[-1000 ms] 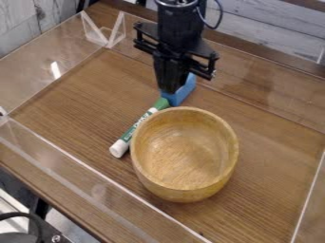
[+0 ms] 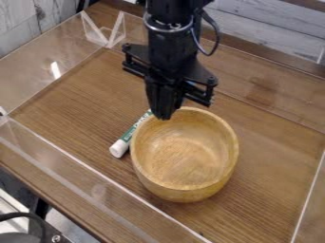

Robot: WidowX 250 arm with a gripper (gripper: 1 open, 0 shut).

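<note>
The dark gripper [image 2: 162, 106] hangs over the middle of the table, its tip just above the back rim of a round, pale yellow wooden bowl [image 2: 184, 161]. Its fingers look closed, with nothing visible between them. A white tube with green marking [image 2: 124, 140] lies on the wood to the left of the bowl, its far part hidden behind the gripper.
The wooden table [image 2: 66, 114] has clear room to the left and to the right of the bowl. Clear plastic edging runs along its left and front-left sides, with white slats beyond. A black cable lies at the lower left.
The gripper has moved toward the camera, nearer the bowl, and now covers the blue object that showed behind it earlier. The bowl and tube have not moved.
</note>
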